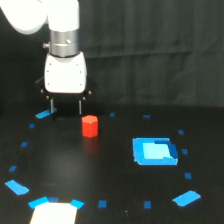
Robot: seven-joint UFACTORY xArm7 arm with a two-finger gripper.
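Note:
A small red block [90,126] stands on the dark table, left of the middle. My gripper [67,107] hangs from the white arm at the upper left, behind and to the left of the block, as the image shows them. Its two dark fingers are spread wide, and nothing shows between them. The gripper and the block look apart, though the exact depth between them is hard to judge. To the right of the block lies a shallow blue square tray [138,152] with a pale, empty-looking middle.
Blue tape strips [186,198] and small blue marks are stuck around the work area. At the lower left edge sits a bright pale object [54,213], partly cut off. Open dark table lies between the block and the tray.

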